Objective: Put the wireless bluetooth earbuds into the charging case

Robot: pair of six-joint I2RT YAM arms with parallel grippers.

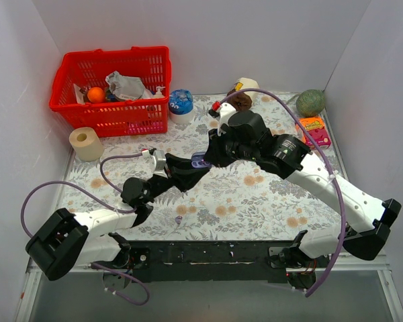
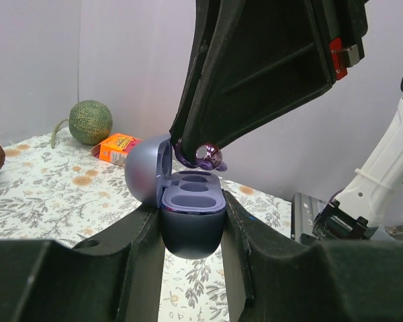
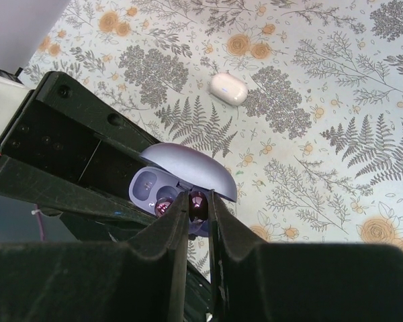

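The lilac charging case (image 2: 193, 194) stands with its lid up and its wells showing, my left gripper shut on its lower body. Right over the wells, my right gripper is shut on a shiny purple earbud (image 2: 208, 156). One rounded end of this earbud shows on each side of the finger in the left wrist view. Whether it touches the case cannot be told. A second purple earbud (image 1: 178, 219) lies on the patterned tabletop, near the front edge. From above, the right fingers mostly cover the case.
A red basket (image 1: 111, 124) fills the back left, with a paper roll (image 1: 86, 143) before it. A blue-lidded jar (image 1: 181, 106), a green melon (image 1: 311, 102) and a snack box (image 1: 314, 132) stand at the back. A white rounded object (image 3: 228, 88) lies on the table.
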